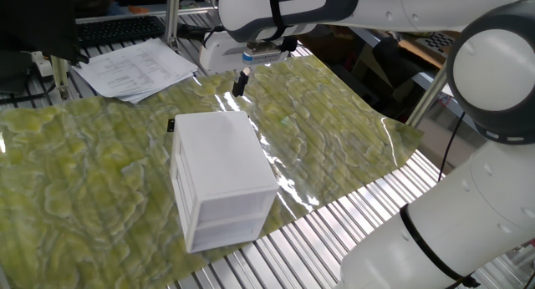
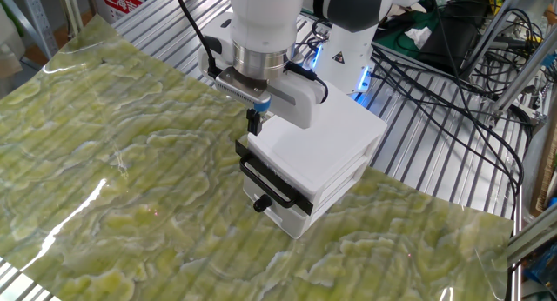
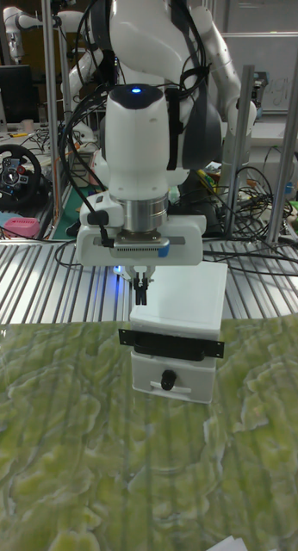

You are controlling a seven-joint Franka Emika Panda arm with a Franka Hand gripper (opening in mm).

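A small white drawer cabinet (image 1: 224, 155) stands upright on the green marbled sheet. Across the upper part of its front runs a black bar handle (image 3: 177, 347), with a round black knob (image 3: 168, 380) on the lower drawer. Both drawers look closed in the third view. My gripper (image 3: 140, 292) points down above the cabinet's top level, toward the handle side, and appears apart from it. Its dark fingertips sit together, so it looks shut, and nothing shows between them. In the second view the gripper (image 2: 254, 123) overlaps the cabinet's near-left top corner.
Papers (image 1: 138, 69) lie at the sheet's far edge, near a black keyboard (image 1: 121, 30). The green sheet (image 2: 130, 179) is clear in front of the handle. Cables (image 2: 470, 136) run over the slatted metal table behind the cabinet.
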